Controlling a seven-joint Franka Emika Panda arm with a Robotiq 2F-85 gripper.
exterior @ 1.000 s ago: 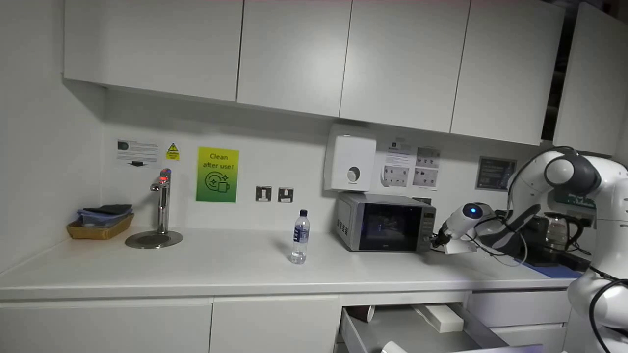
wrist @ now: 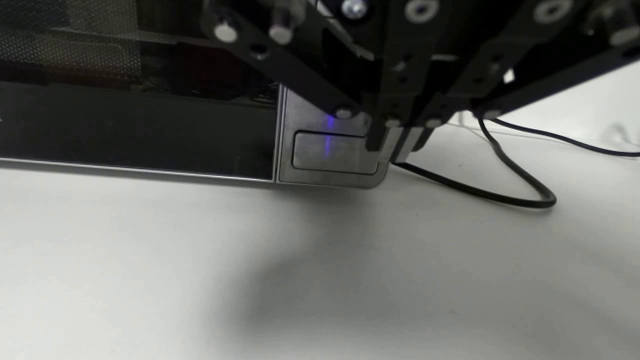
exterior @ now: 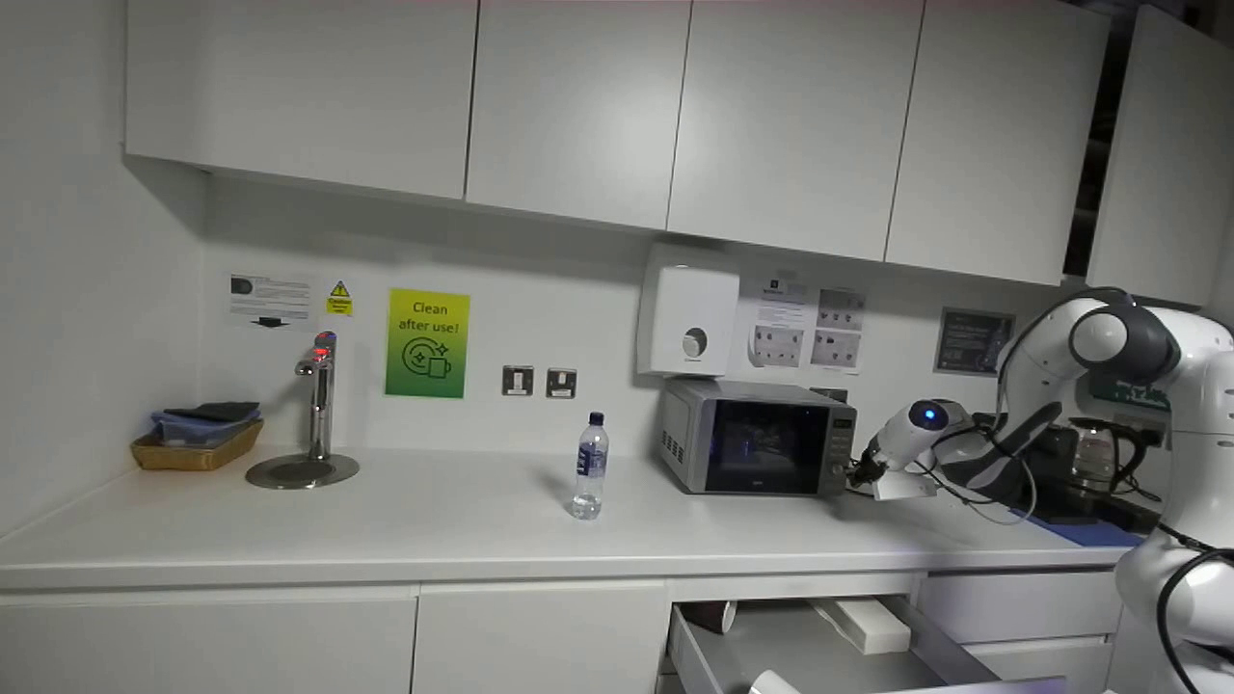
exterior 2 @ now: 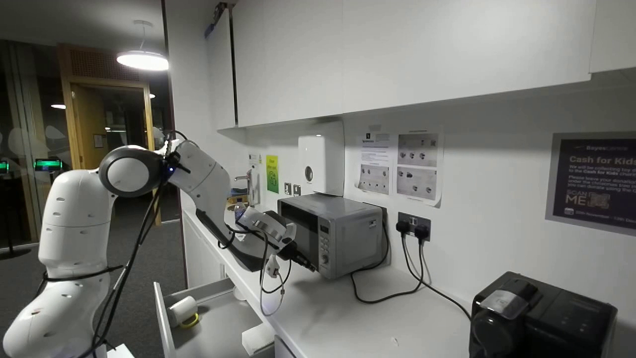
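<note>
A silver microwave [exterior: 764, 440] with a dark door stands on the counter, its door closed. In the wrist view, the lower right corner of its front shows a flat rectangular button [wrist: 333, 153] beside the dark glass. My gripper is shut at that corner, its fingertips together and nothing seen between them. Seen from the second exterior view, the gripper [exterior 2: 313, 268] points at the lower part of the control panel [exterior 2: 324, 244]. Whether the fingertips touch the microwave, I cannot tell.
A water bottle [exterior: 589, 468] stands upright left of the microwave. Below the counter a drawer [exterior: 798, 653] is pulled out, with mugs and a white box inside. Black power cables [exterior 2: 381, 300] curve over the counter beside the microwave. A black coffee machine [exterior 2: 539, 322] sits farther along.
</note>
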